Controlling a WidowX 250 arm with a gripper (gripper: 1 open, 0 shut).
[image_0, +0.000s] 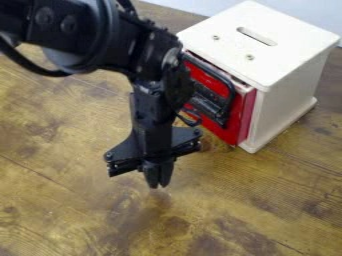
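Observation:
My black gripper points down over the bare wooden floor, to the lower left of a small white box with a red front. Its fingers are shut with nothing visible between them. The red front carries a dark handle or frame, partly hidden behind my arm.
The wooden floor is clear at the left and across the bottom of the view. A pale wall edge runs along the top right behind the box.

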